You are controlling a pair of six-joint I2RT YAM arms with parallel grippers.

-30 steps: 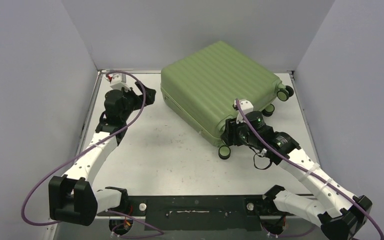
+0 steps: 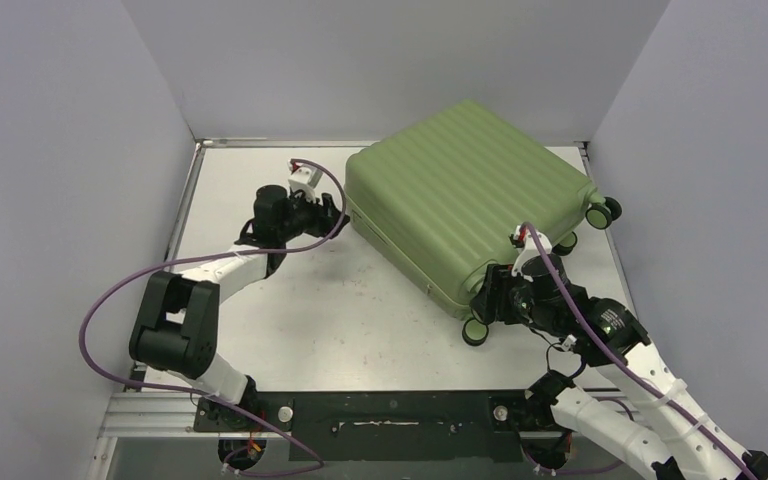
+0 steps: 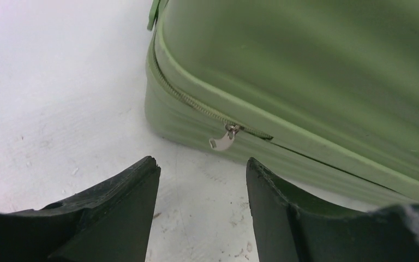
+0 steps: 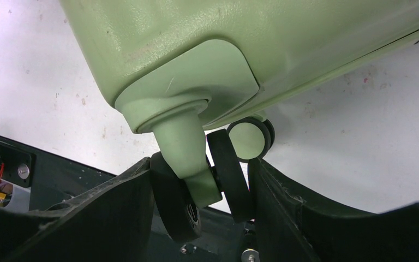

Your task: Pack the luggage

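A closed green suitcase [image 2: 465,195] lies flat and slanted over the back right of the table. My right gripper is at its front corner, fingers on both sides of a black double caster wheel [image 4: 232,180] and pressed against it. Over by the suitcase's left end, my left gripper is open with nothing between its fingers. A metal zipper pull [image 3: 223,142] hangs from the zipper just ahead of those fingers, apart from them. The zipper seam is closed to the right of the pull; its toothed part [image 3: 191,103] runs round the corner.
Grey walls enclose the table's left, back and right sides. More casters [image 2: 600,212] stick out at the suitcase's right end. White table surface [image 2: 330,330] is clear at the front left. A purple cable [image 2: 120,285] loops along the left arm.
The suitcase has slid right and toward the front, together with my right gripper at its wheel. My left gripper has moved right and forward, keeping close to the suitcase's left end.
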